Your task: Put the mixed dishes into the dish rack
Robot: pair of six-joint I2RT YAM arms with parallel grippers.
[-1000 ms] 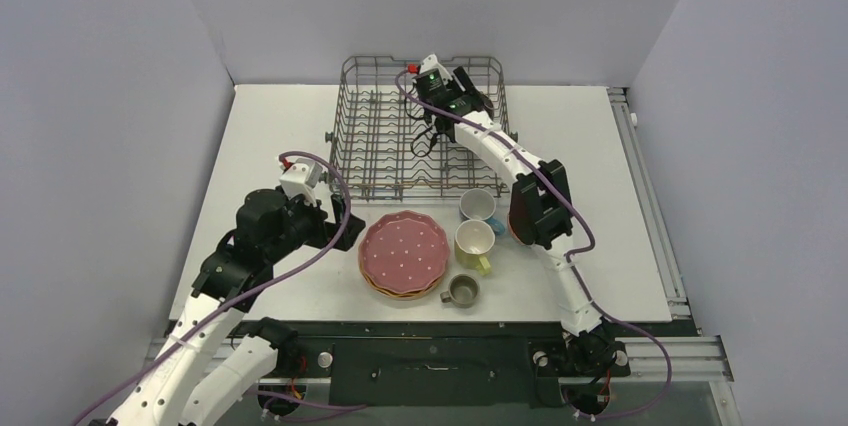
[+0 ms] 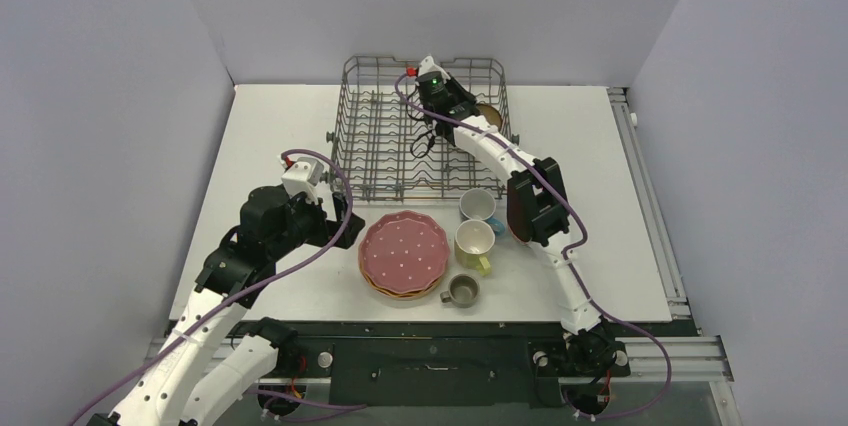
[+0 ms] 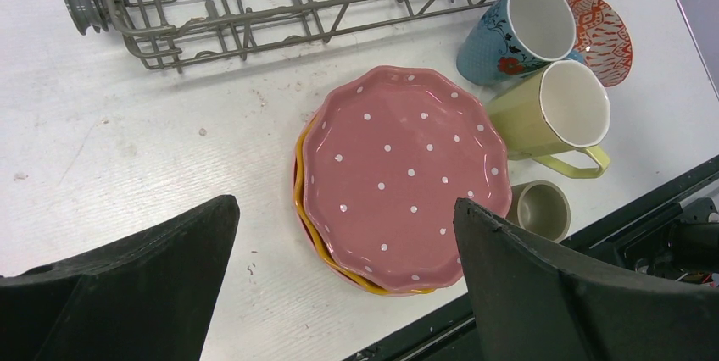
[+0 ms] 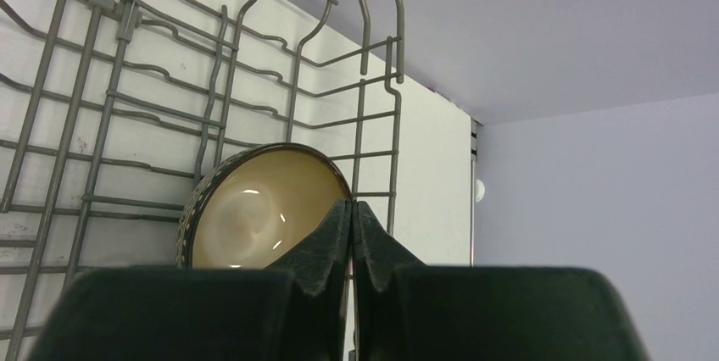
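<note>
In the back right of the wire dish rack (image 2: 385,161) lies a tan bowl with a dark rim (image 4: 267,200). My right gripper is shut over the bowl's rim side, nothing showing between its fingers. On the table before the rack, pink scalloped plates (image 3: 403,179) are stacked on a yellow-edged one. To their right stand a blue flowered mug (image 3: 504,43), a yellow-green mug (image 3: 530,115) and a small grey cup (image 3: 543,210). A red patterned bowl (image 3: 604,39) sits beside the blue mug. My left gripper hangs open left of the plates, holding nothing.
Bare table (image 2: 610,206) lies to the right of the rack and left of it. Grey walls (image 2: 430,6) close off the back and sides. The right arm reaches over the rack's right side, covering part of it.
Over the last second my right gripper's fingers closed and shifted slightly, and more of the tan bowl shows beside them in the rack. Its fingers missed the tan bowl's rim and came together with nothing between them. The left arm is nearly still.
</note>
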